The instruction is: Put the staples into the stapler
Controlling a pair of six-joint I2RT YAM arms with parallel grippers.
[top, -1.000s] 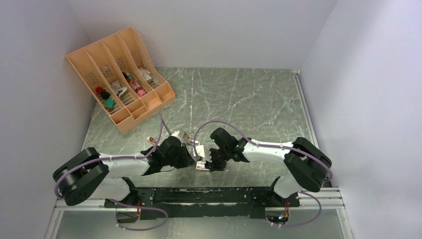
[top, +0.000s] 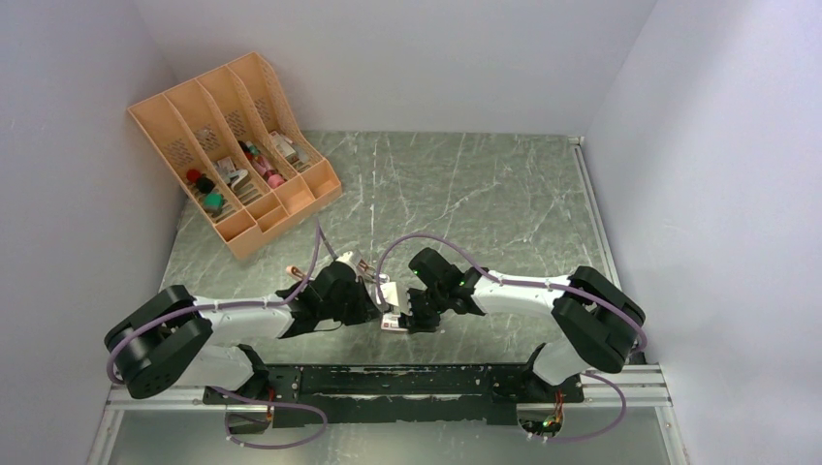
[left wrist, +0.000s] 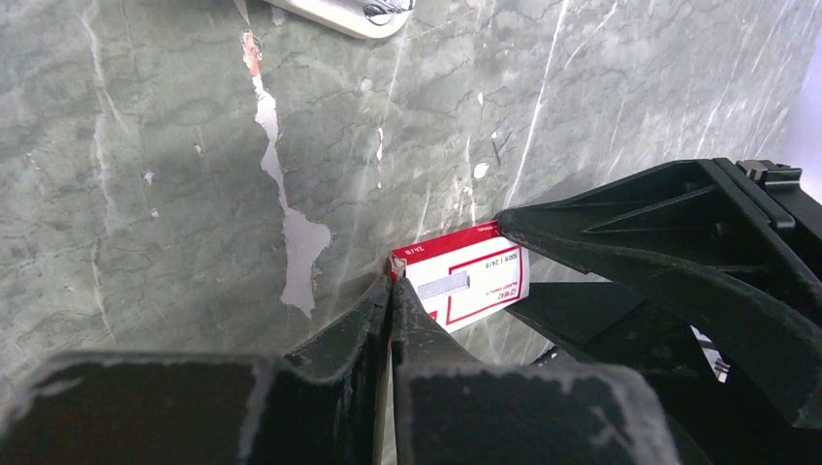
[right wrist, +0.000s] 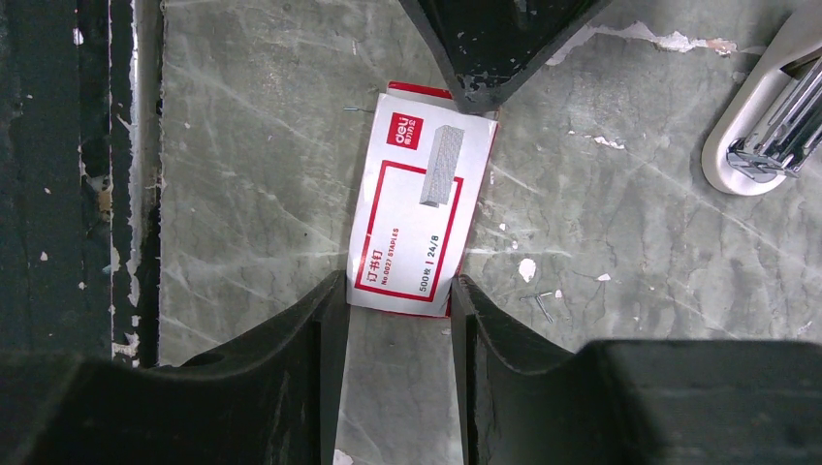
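A white and red staple box (right wrist: 412, 208) lies on the grey table. My right gripper is shut on one end of it, its fingers along both long sides. At the opposite end, my left gripper is shut with its tips on the red edge of the box, at a corner or flap. In the right wrist view, the tip of the left gripper hides part of that end. The stapler lies apart from the box with its metal channel showing, only partly in view; the left wrist view catches one end of the stapler (left wrist: 359, 15).
Small loose staples (right wrist: 540, 305) are scattered on the table near the box. A tan compartment organizer (top: 276, 218) with stationery stands at the back left. The back and right of the table (top: 465, 194) are otherwise clear.
My left gripper has shifted very slightly at the end of the box. The right arm and the box look still.
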